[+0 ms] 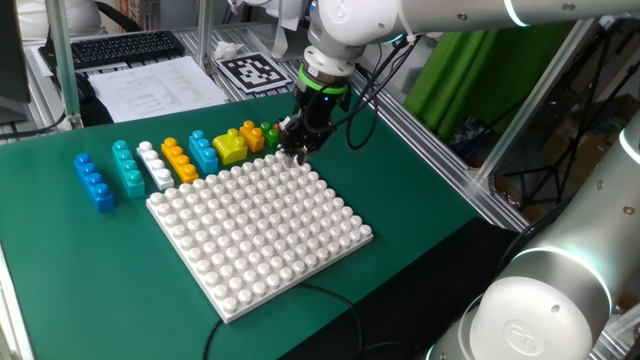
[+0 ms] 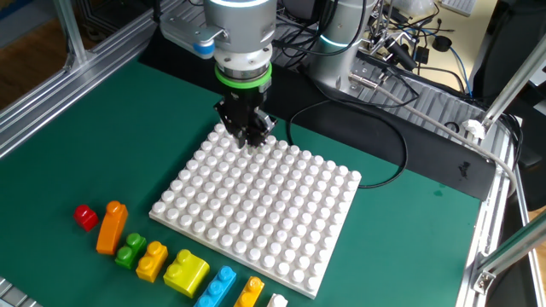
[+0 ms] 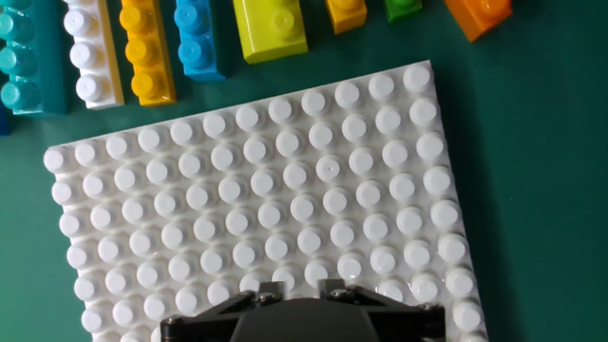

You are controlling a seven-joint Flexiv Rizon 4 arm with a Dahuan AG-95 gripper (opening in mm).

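My gripper points down over the white studded baseplate (image 3: 256, 193). At the bottom of the wrist view its dark fingertips stand a little apart, and only white studs show between them. In exterior view 1 the gripper (image 1: 293, 157) is over the plate's far corner. Exterior view 2 has the gripper (image 2: 248, 142) low at the plate's edge nearest the robot base; contact with the studs cannot be made out. A row of loose bricks lies beside the plate, including a yellow brick (image 2: 186, 273), an orange brick (image 2: 112, 228) and a green brick (image 2: 130, 250).
A red brick (image 2: 86, 217) lies at the end of the row. Dark blue (image 1: 94, 183) and teal bricks (image 1: 128, 169) lie at the other end. A black cable (image 2: 406, 153) loops near the base. Green table (image 1: 90, 285) is otherwise clear beside the plate.
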